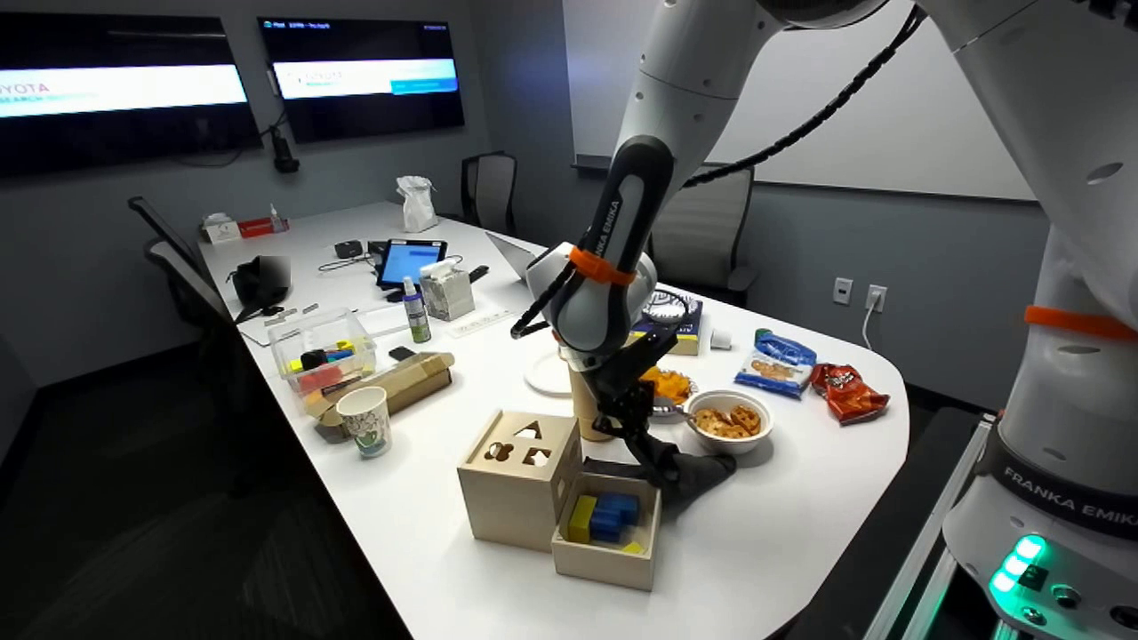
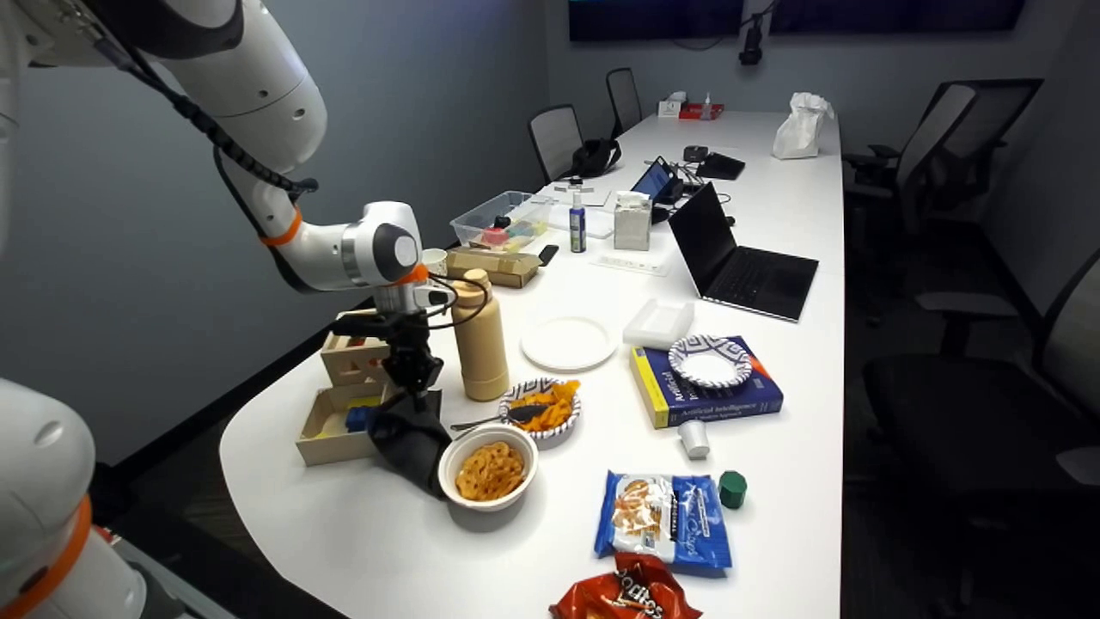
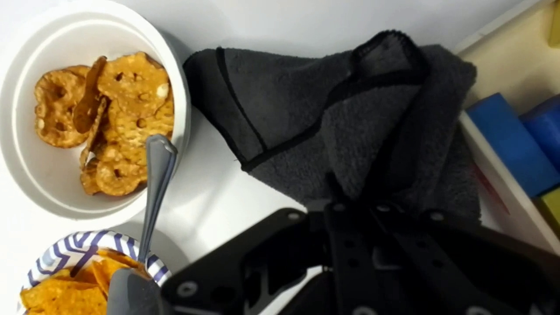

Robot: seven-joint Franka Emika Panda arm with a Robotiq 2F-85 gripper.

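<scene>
In the wrist view a dark grey cloth [image 3: 283,110] with black edging lies bunched and folded on the white table. My gripper is shut on a raised fold of it; the fingertips are dark against the cloth and partly hidden. Exterior view 2 shows the cloth [image 2: 412,444] hanging from the gripper [image 2: 418,397] and spreading onto the table, between the open wooden box and the pretzel bowl. From exterior view 1, the cloth [image 1: 693,475] trails toward the table's near right, behind the box.
Close by on one side stands the open wooden box [image 1: 605,566] with blue and yellow blocks, beside the shape sorter [image 1: 512,501]. Opposite are the pretzel bowl [image 3: 181,105], a chip bowl [image 2: 565,425] and a spoon [image 3: 157,178]. A tan bottle [image 2: 481,346] rises behind the gripper. Table front is clear on both sides of the wooden boxes in exterior view 1.
</scene>
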